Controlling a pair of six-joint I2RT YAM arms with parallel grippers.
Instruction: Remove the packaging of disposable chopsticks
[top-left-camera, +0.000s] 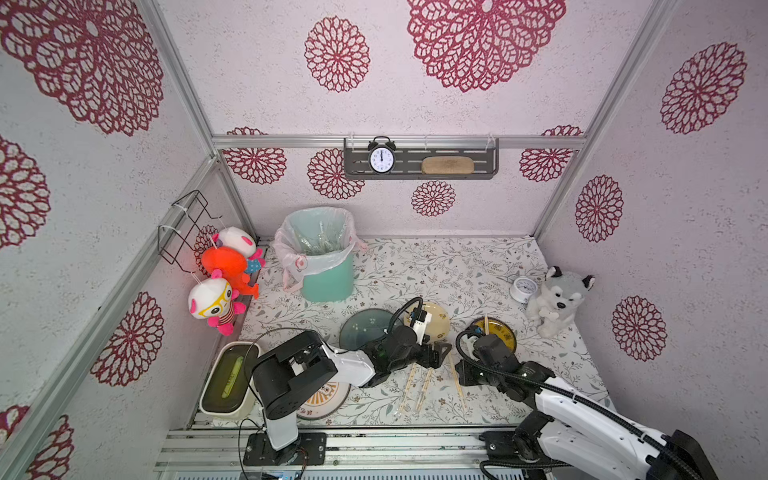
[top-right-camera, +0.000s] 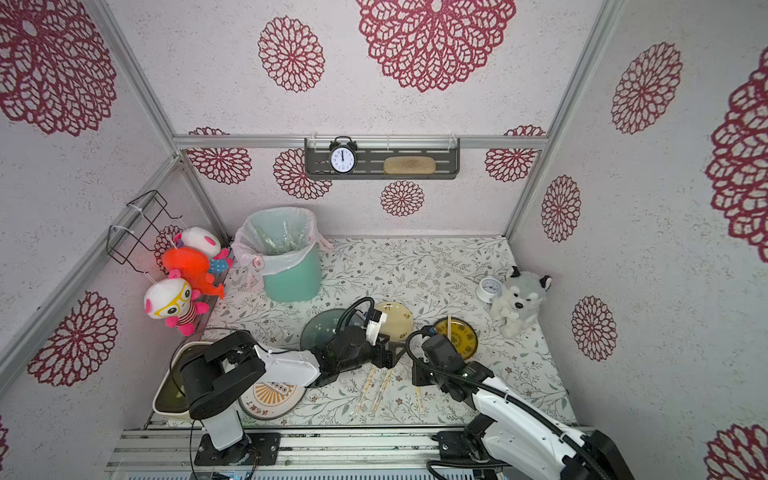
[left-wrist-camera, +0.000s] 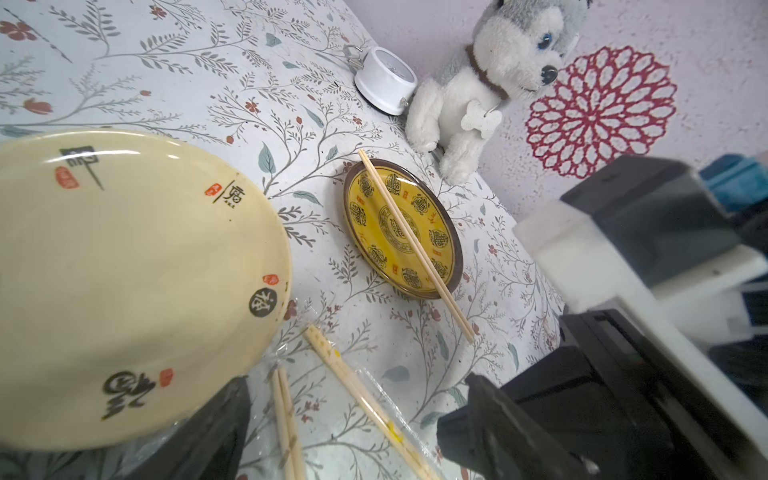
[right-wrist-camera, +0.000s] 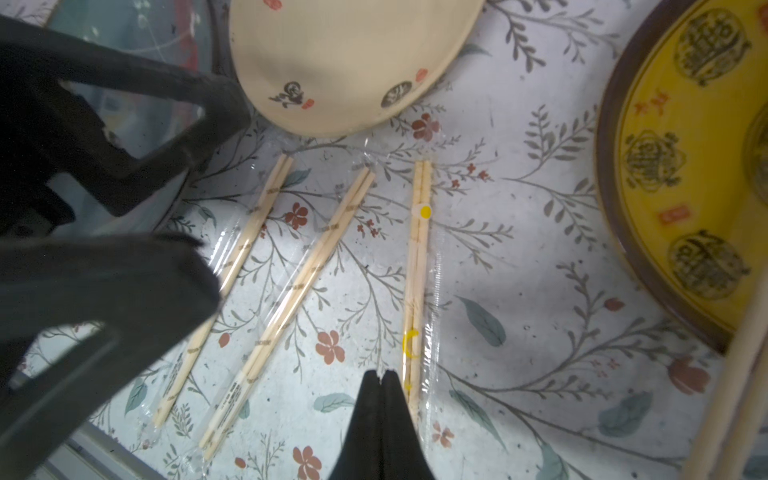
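Observation:
Three pairs of chopsticks in clear wrappers lie side by side on the table: a left packet (right-wrist-camera: 232, 264), a middle packet (right-wrist-camera: 297, 288) and a right packet (right-wrist-camera: 417, 240) with yellow marks. A bare pair of chopsticks (left-wrist-camera: 416, 244) rests across the yellow plate (left-wrist-camera: 372, 232). My right gripper is shut, its tips over the lower end of the right packet, with nothing showing between them. My left gripper hangs above the packets with its fingers parted and nothing held; in the right wrist view its fingers (right-wrist-camera: 120, 320) cover the left side.
Beyond the packets lies a cream plate (left-wrist-camera: 120, 280); a dark green plate (top-left-camera: 364, 326) is left of it. A green bin (top-left-camera: 328, 280) with a liner stands at the back left. The two grippers are close together. Open table lies behind the plates.

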